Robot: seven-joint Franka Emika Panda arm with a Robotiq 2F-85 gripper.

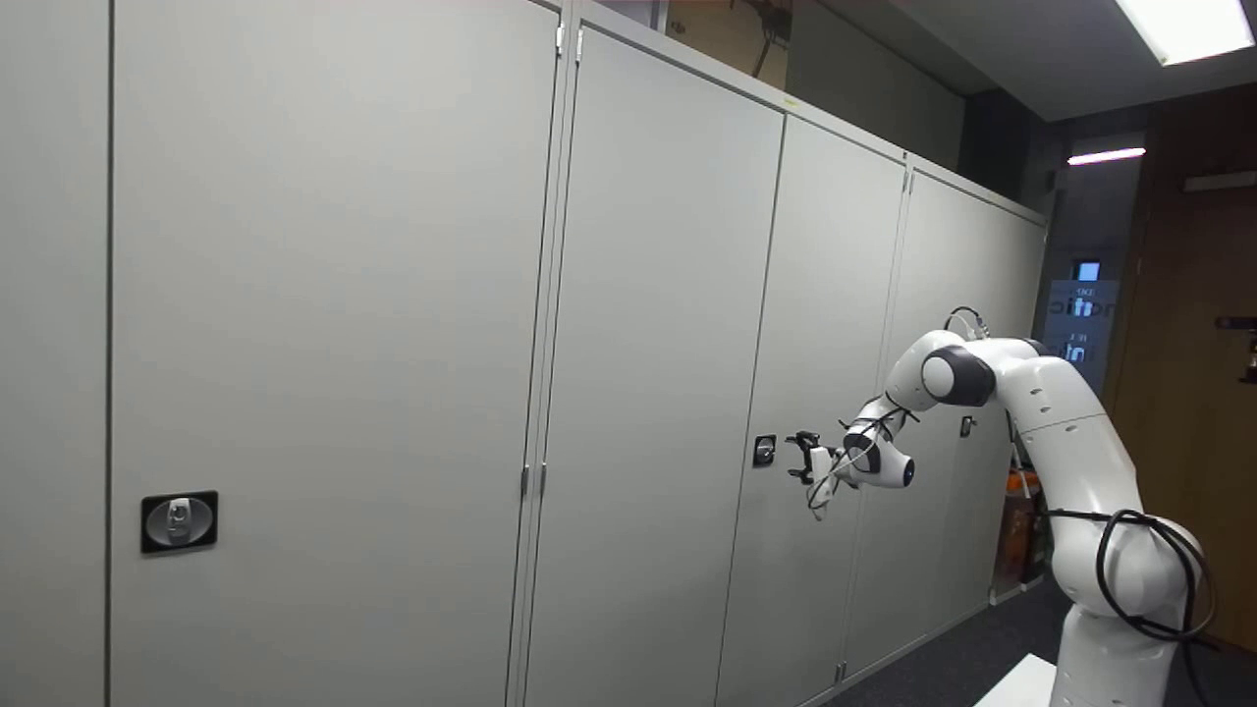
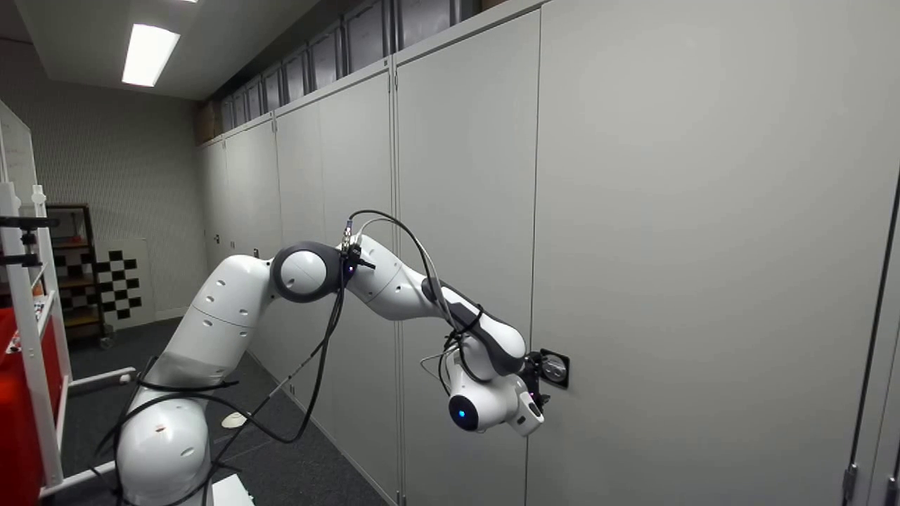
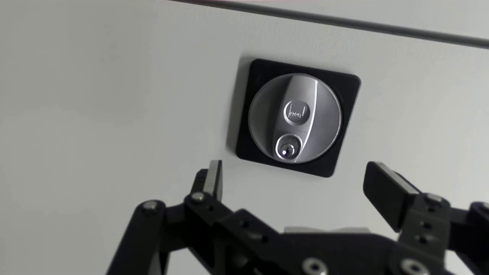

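A round silver knob (image 3: 295, 118) with a keyhole sits in a black square plate on a grey cabinet door (image 3: 114, 114). The same knob (image 1: 765, 450) shows small in the first exterior view. My gripper is open, its fingers wide apart with nothing between them. In the wrist view the knob lies just beyond the fingertips, between their lines. From the side, the gripper (image 1: 792, 458) stands close in front of the door, a small gap short of the knob. The second exterior view shows the knob (image 2: 554, 368) partly behind the gripper.
Tall grey cabinets form one long wall, doors shut. Another knob (image 1: 179, 522) sits far to the left, and a handle (image 1: 967, 426) lies behind the arm. Black cables (image 2: 316, 362) hang loosely from the arm. A white frame (image 2: 34, 337) stands behind the base.
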